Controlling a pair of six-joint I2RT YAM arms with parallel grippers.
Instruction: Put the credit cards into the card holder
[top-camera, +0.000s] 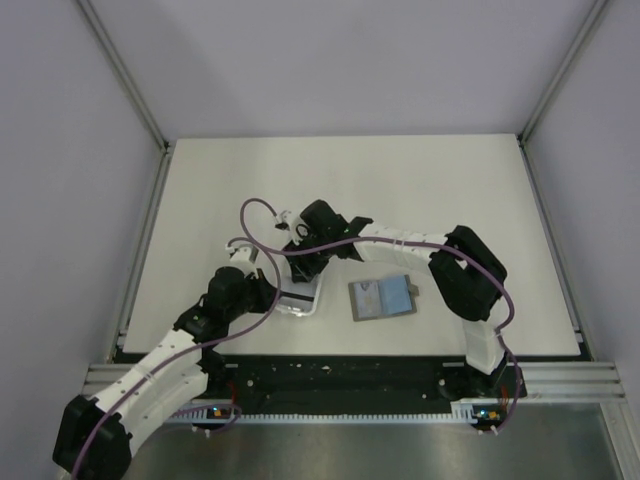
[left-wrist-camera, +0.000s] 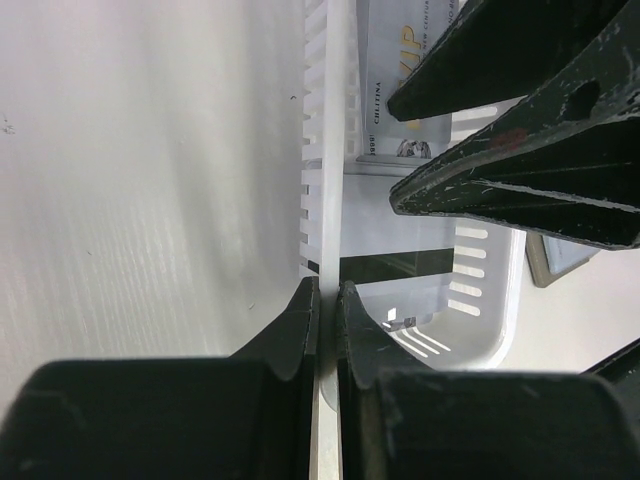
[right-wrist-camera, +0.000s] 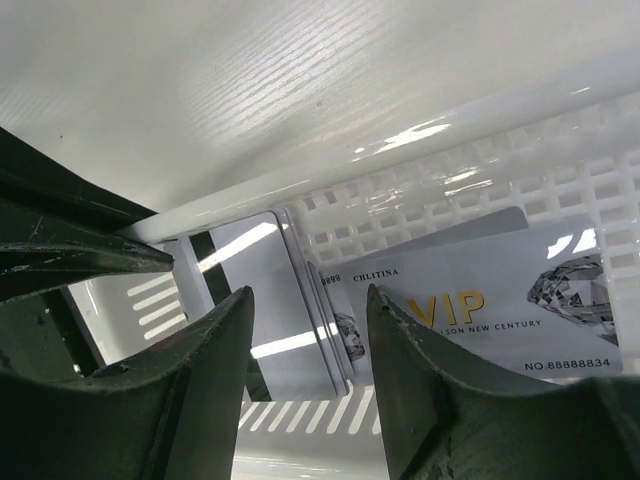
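A white plastic basket sits between my arms, holding a grey VIP card and a stack of cards with a dark stripe. My left gripper is shut on the basket's rim. My right gripper hangs open over the cards, its dark fingers also showing above the basket in the left wrist view. The card holder, with pale blue and grey panels, lies on the table to the right of the basket.
The white table is clear at the back and right. Both arms and their looping cables crowd the area over the basket.
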